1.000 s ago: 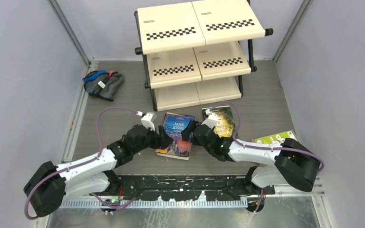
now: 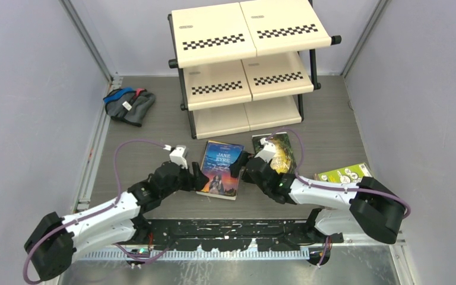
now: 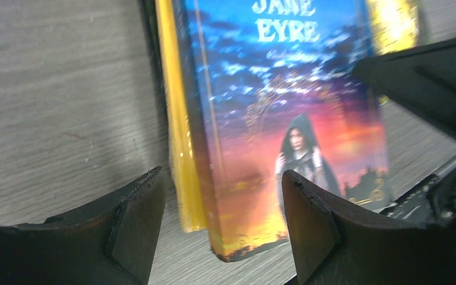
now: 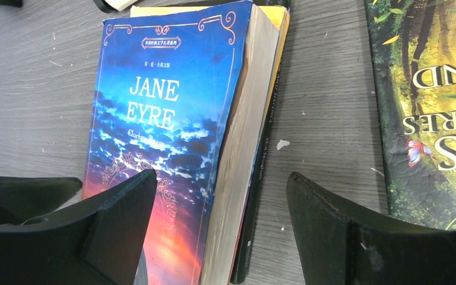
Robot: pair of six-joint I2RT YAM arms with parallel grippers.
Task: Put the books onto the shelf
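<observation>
The blue and orange Jane Eyre book (image 2: 221, 163) lies flat near the middle of the floor, on top of a yellow book (image 3: 181, 160) and, under that, a dark one (image 4: 255, 205). At the stack's left edge my left gripper is open, with nothing clasped. My right gripper stands over the right edge of the stack, its fingers apart, one above the Jane Eyre cover and one above bare floor. Right of the stack lies a green and yellow book (image 4: 433, 119), partly hidden by the right arm in the top view.
A cream three-tier shelf (image 2: 219, 122) stands behind the stack, its visible boards empty. A lime-green book (image 2: 344, 173) lies at the right, partly behind the right arm. Far left is a grey bag (image 2: 130, 107). Floor between bag and shelf is free.
The left gripper has moved left, from over the Jane Eyre cover to its left edge. My right arm has shifted slightly right. The books look unmoved.
</observation>
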